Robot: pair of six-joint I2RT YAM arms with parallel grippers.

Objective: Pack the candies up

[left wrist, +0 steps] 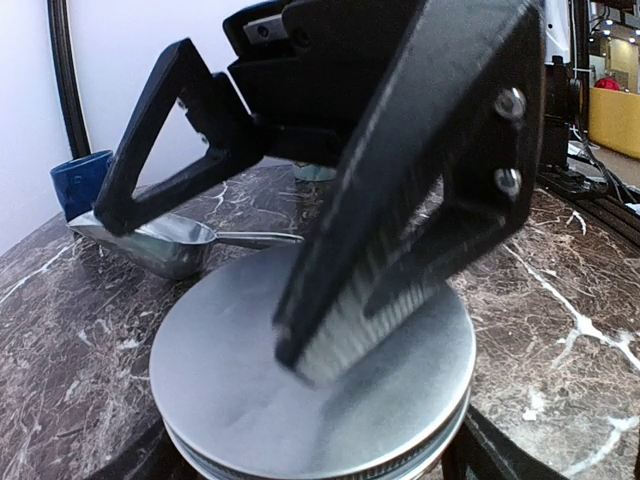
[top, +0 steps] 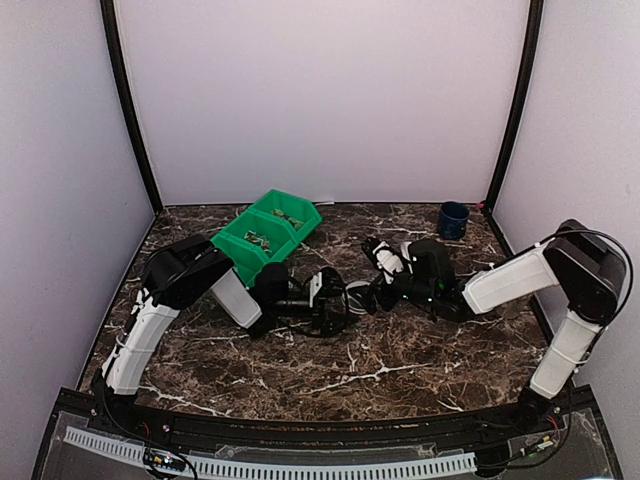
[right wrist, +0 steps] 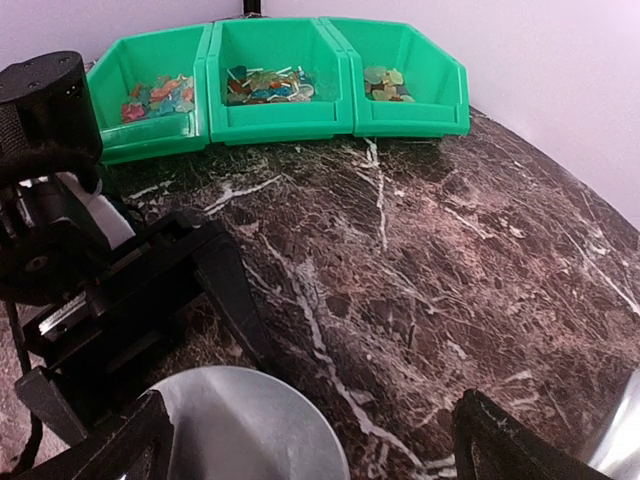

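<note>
A jar with a silver lid stands between the two arms. My left gripper is open around it, one finger on either side low in the left wrist view; whether they press on it I cannot tell. Above the lid, my right gripper has its fingers spread, one crossing in front of the lid in the left wrist view. The lid shows between the right fingers in its own wrist view, with no visible grip on it. Candies lie in the green bins behind.
A metal scoop lies just behind the jar, close to my right gripper. The blue cup is at the back right. Marble tabletop is clear in front of both arms.
</note>
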